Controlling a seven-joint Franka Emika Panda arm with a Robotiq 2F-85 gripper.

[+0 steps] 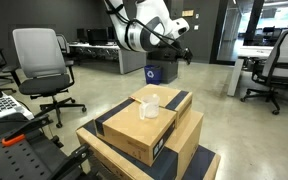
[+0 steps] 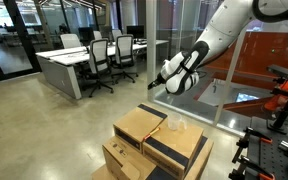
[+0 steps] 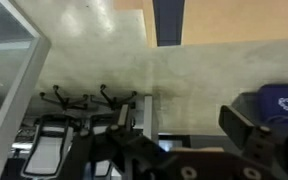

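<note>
A clear cup rests on top of the cardboard boxes; in the second exterior view the clear plastic shows near the boxes' middle. My white arm arches behind and above them, with the gripper high at its far end, well apart from the cup. The wrist view looks down past the open gripper at bare floor, with nothing between its fingers. A box edge with a dark tape strip enters at the top there. The cup is outside the wrist view.
A blue bin stands on the floor beyond the boxes. Office chairs are on both sides, away from the boxes. A dark table lies at the near left. Open floor surrounds the boxes in the second exterior view.
</note>
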